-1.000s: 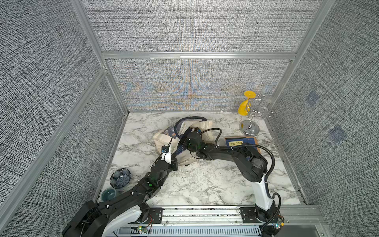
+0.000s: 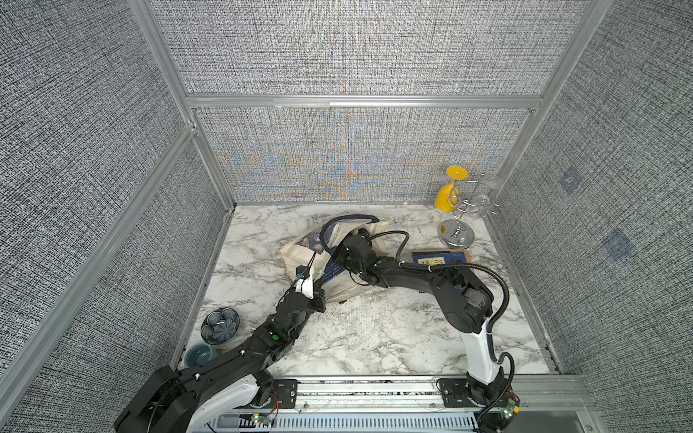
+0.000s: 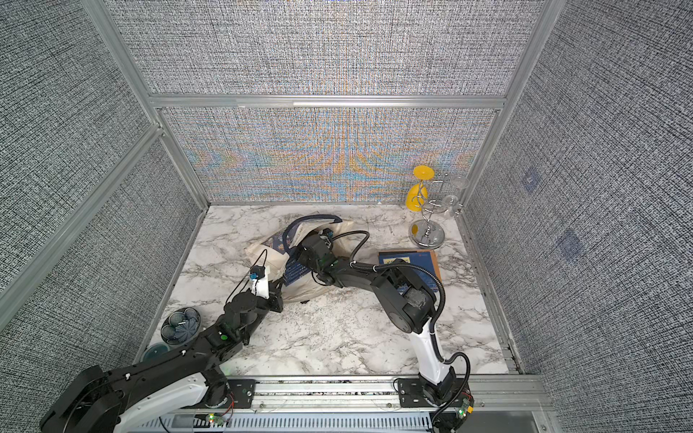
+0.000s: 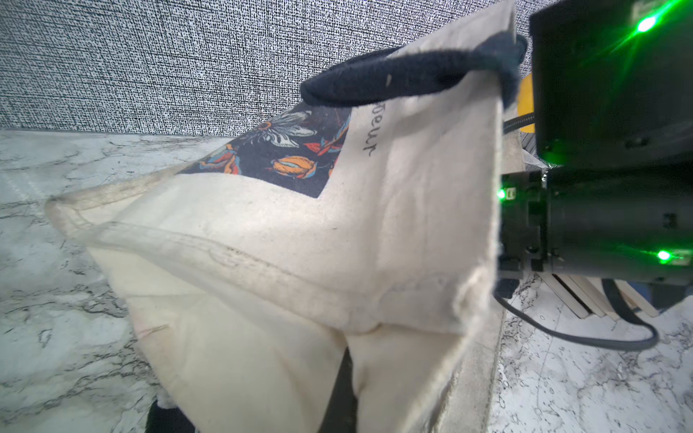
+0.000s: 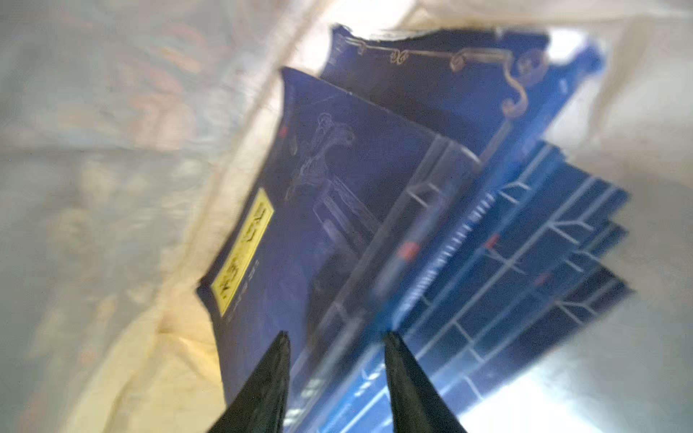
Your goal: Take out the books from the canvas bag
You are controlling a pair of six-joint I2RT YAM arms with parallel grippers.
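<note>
The cream canvas bag (image 4: pixel 274 216) lies open mid-table, navy handle at the back. My left gripper (image 2: pixel 317 287) is at its front-left edge; in the left wrist view it is shut, the canvas fold hiding most of the fingers. My right gripper is over the bag's mouth, fingers part open, pointing at several navy books (image 5: pixel 332 187) inside, with none clearly held. The right wrist view is blurred, and whether the fingertips touch the spines I cannot tell.
A blue book (image 3: pixel 404 259) lies right of the bag, partly under the right arm. A metal stand with a yellow glass (image 2: pixel 444 196) stands back right. Bowls (image 2: pixel 220 324) sit front left. The table's front middle is clear.
My right gripper and wrist have shifted slightly within the bag's mouth, up, to the right and toward the back a little. The left arm and bag look almost unchanged.
</note>
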